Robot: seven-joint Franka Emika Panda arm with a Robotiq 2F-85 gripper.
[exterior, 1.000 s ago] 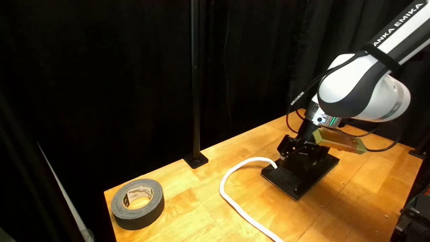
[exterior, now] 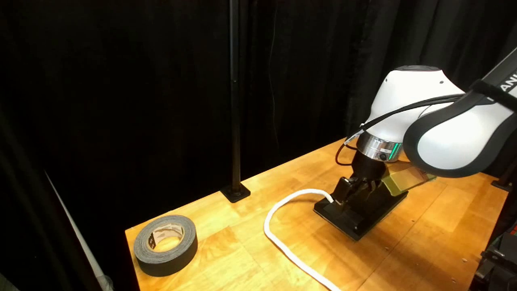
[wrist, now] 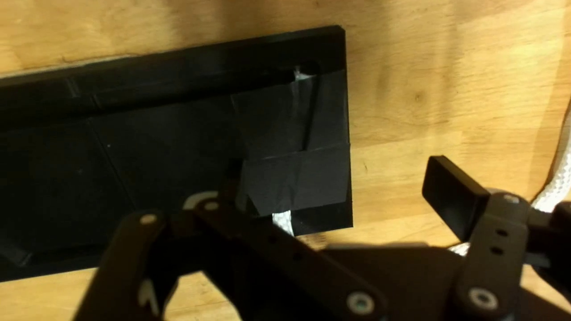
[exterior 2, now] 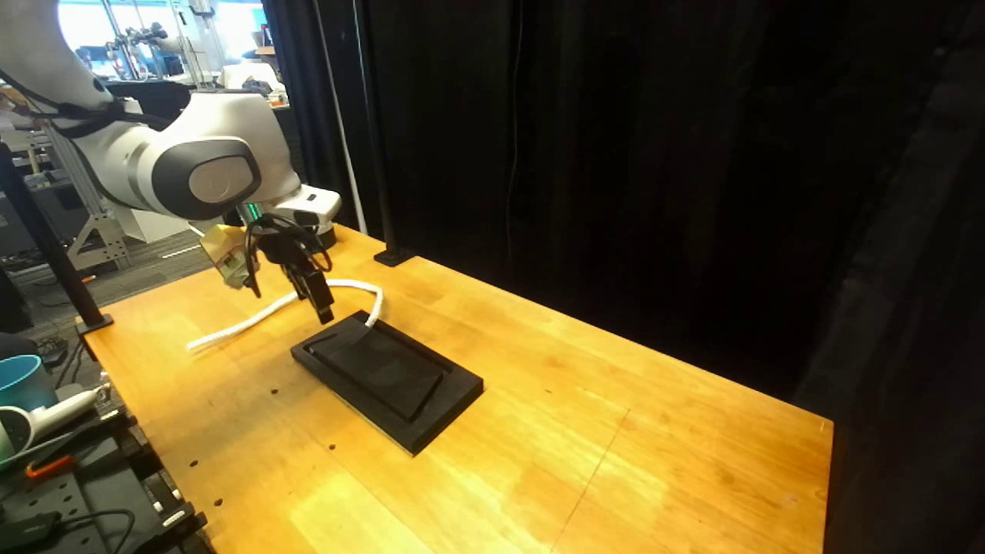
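Observation:
A flat black board [exterior 2: 429, 432] with a raised black panel [exterior 2: 392, 369] lies on the wooden table. From its far corner a white rope [exterior: 274, 218] curves out across the wood; short white bits [wrist: 283, 220] show at the edges of dark tape-like patches [wrist: 299, 179] in the wrist view. My gripper is above this taped end, its fingers wide apart and nothing held between them. One dark finger [wrist: 455, 195] hangs over bare wood beside the board, while the other is over the black surface and hard to make out. Contact with the board cannot be judged.
A roll of grey tape [exterior: 186, 252] rests at the table's left corner in exterior view 1. A black post base [exterior: 236, 193] stands at the back edge. Broad bare wood [exterior 2: 591, 443] extends right of the board in exterior view 2.
The arm has changed pose: its forearm moved right in exterior view 1 and the wrist turned, standing more upright. Gripper stays near the board's roped end. Board, rope and tape roll look unmoved.

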